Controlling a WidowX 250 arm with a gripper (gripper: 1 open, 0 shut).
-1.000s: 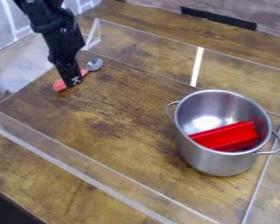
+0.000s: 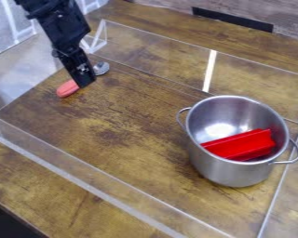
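Observation:
My black gripper (image 2: 81,72) hangs at the upper left of the camera view, just above a red-handled utensil (image 2: 68,87) with a silver round end that lies on the wooden table. The fingers look shut, with nothing visible between them. Part of the utensil is hidden behind the gripper. At the right stands a steel pot (image 2: 235,163) with two handles, a red block-like object (image 2: 242,143) inside it.
Clear edging strips run round the wooden table (image 2: 120,139). The middle of the table between the utensil and the pot is clear.
The gripper has risen slightly from down at the utensil, uncovering more of the red handle. The pot is unchanged.

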